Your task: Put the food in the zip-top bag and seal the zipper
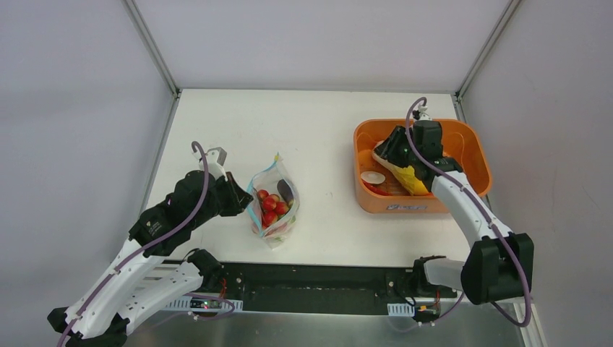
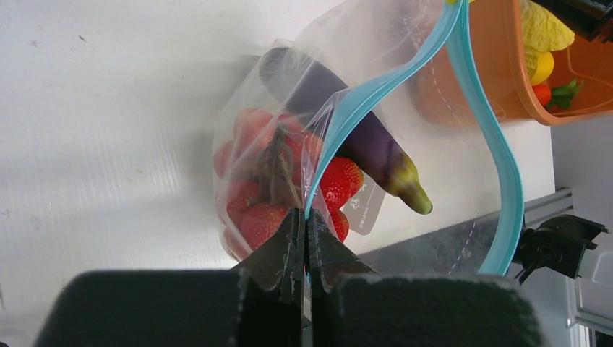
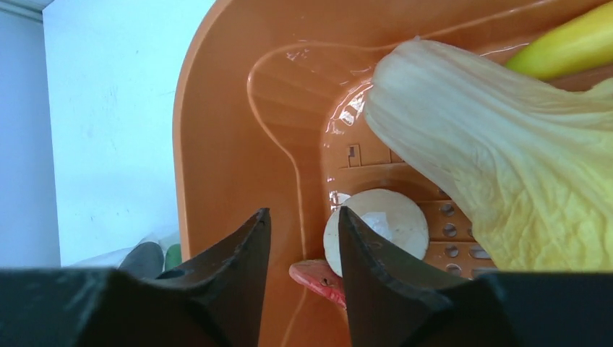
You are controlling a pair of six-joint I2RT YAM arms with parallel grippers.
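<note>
The zip top bag (image 1: 271, 217) with strawberries (image 2: 262, 224) and an eggplant (image 2: 376, 155) lies on the table. My left gripper is shut at its turquoise zipper rim (image 2: 491, 144); whether the rim is between the fingers is hard to tell. My right gripper hangs over the orange bin (image 1: 419, 207), its fingers parted with nothing between them. Below it in the right wrist view are a pale round item (image 3: 390, 224), a red item (image 3: 311, 278), a pale leafy cabbage (image 3: 484, 137) and a yellow item (image 3: 556, 47).
The white table (image 1: 325, 123) is clear between bag and bin and behind the bag. Side walls stand at left and right.
</note>
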